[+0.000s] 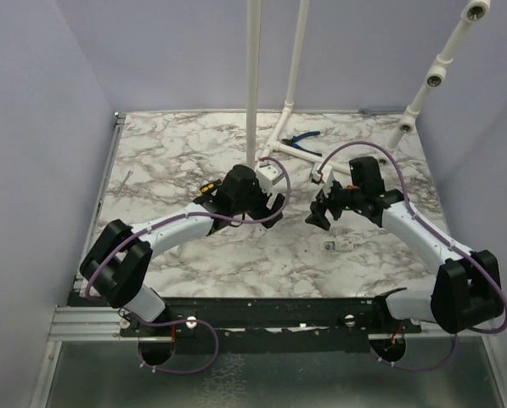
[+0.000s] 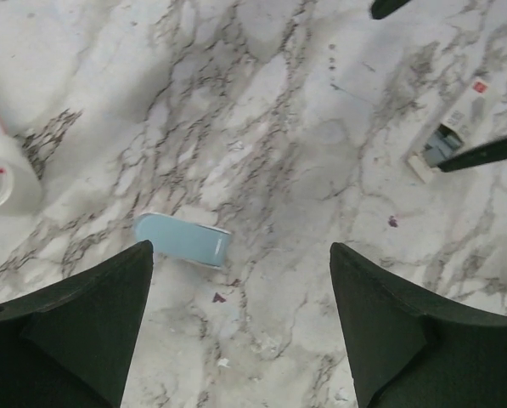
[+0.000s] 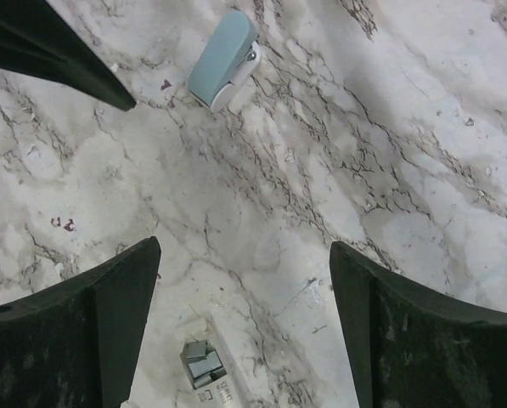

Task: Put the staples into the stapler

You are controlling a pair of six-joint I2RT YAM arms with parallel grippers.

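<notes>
The light blue stapler (image 2: 181, 239) lies closed-looking on the marble table, ahead of my left gripper, which is open with nothing between its fingers. In the right wrist view the stapler (image 3: 224, 58) shows near the top, its pale base under the blue cover. A small pale staple box (image 3: 217, 384) with grey staples (image 3: 204, 360) at one end sits near the bottom of that view. My right gripper is also open and empty, with marble and the staple box on the table showing between its fingers. In the top view the arms largely hide the stapler, while the box (image 1: 344, 245) is clear.
White pipes (image 1: 308, 155) cross the table behind the grippers. Blue-handled pliers (image 1: 300, 140) and a yellow-black screwdriver (image 1: 209, 185) lie farther back. The two grippers stand close together. Marble is free at front left.
</notes>
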